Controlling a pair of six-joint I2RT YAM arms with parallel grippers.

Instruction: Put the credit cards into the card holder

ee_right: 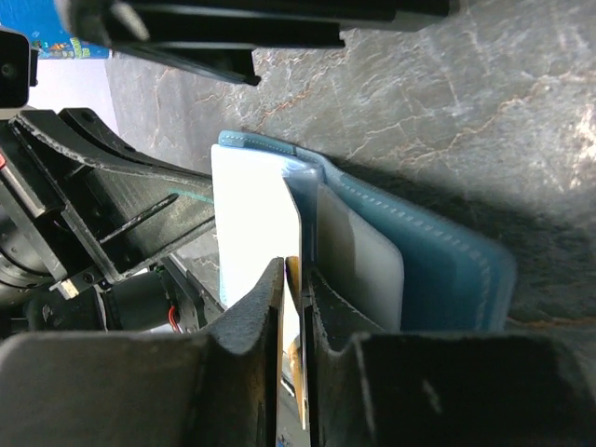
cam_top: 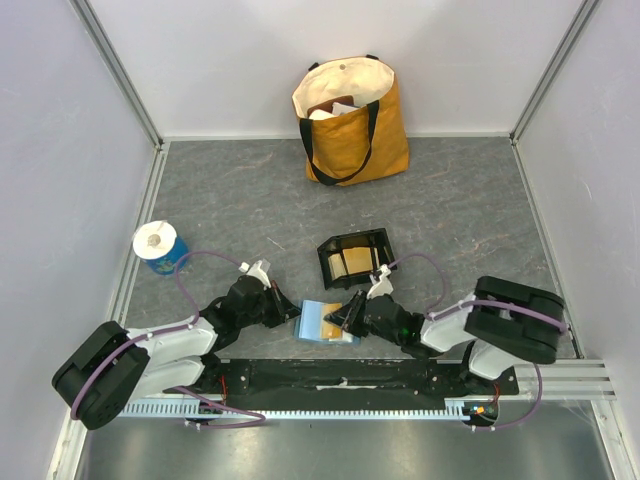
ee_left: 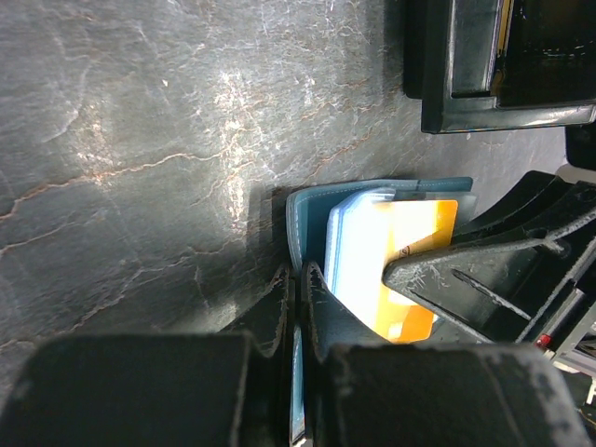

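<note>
The blue card holder [ee_left: 315,212] lies spread on the table at the front centre, a clear sleeve and a pale blue-white leaf [ee_right: 250,200] showing inside. On its left edge my left gripper is shut. A gold-orange card [ee_left: 426,225] lies over the pale leaf, largely flat against it in the left wrist view. The right gripper reaches over the holder from the right, its fingers slightly apart around the card's edge. How deep the card sits in a sleeve is hidden by the fingers.
Behind the holder stands a black tray [cam_top: 327,270] with gold cards [cam_top: 358,260] in it. A blue-and-white roll [cam_top: 160,245] is at the left, a mustard tote bag [cam_top: 360,140] at the back. Grey table stays clear between them.
</note>
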